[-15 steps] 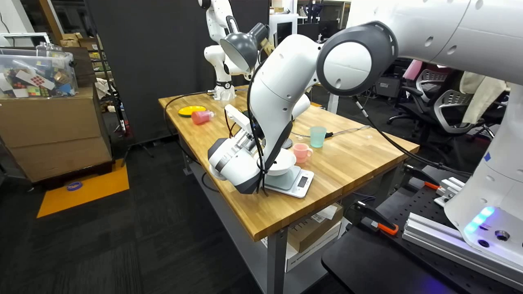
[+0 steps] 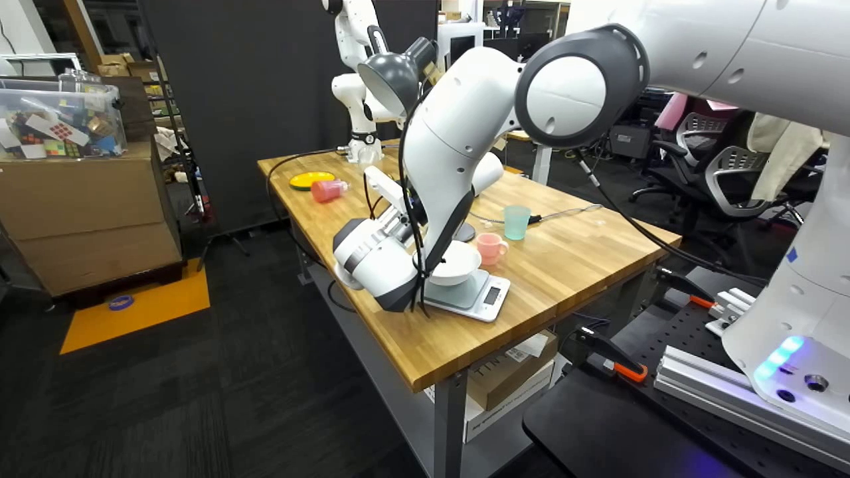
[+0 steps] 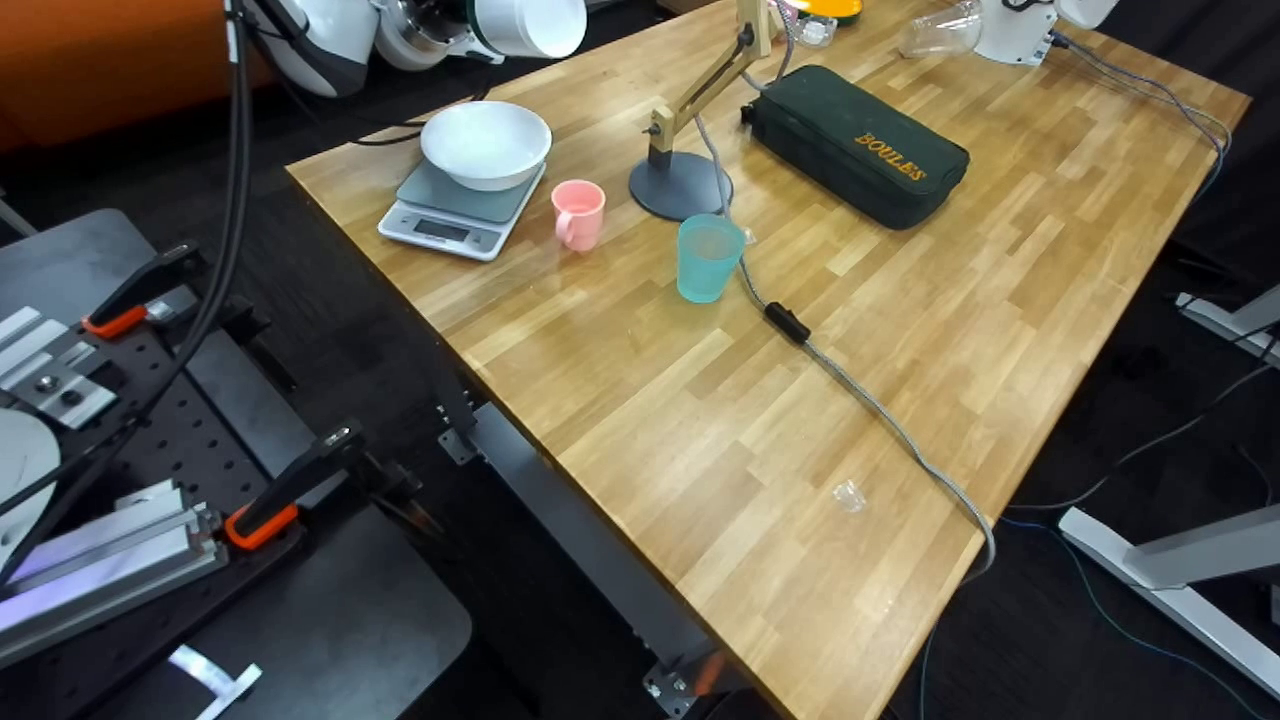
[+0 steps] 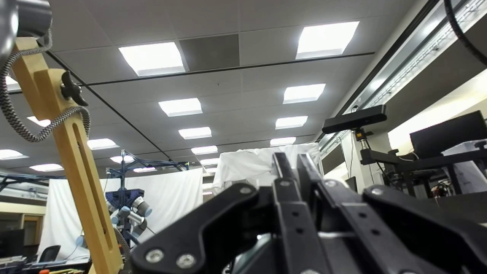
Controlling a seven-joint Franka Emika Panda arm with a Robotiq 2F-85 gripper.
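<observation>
In the wrist view my gripper is shut, its two dark fingers close together with a narrow gap between. I can make out nothing in that gap. The wrist camera faces upward to the ceiling, so no table top shows there. In exterior view 1 the arm bends down by the near left table edge, and its wrist (image 2: 390, 267) hides part of a white bowl (image 2: 457, 264). That bowl rests on a grey kitchen scale (image 2: 483, 299). A pink mug (image 3: 578, 214) stands right beside the scale, and a teal cup (image 3: 708, 259) is farther right.
A desk lamp's wooden arm (image 4: 75, 150) rises at the left of the wrist view. Its round base (image 3: 679, 186) stands behind the mug, near a dark green case (image 3: 854, 144). A cable (image 3: 882, 414) crosses the table. Toward the front, the table top (image 3: 672, 468) is clear.
The arm has shifted slightly: its wrist is a little farther left and higher, and its elbow has risen. Bowl, scale, mug and cup have not moved.
</observation>
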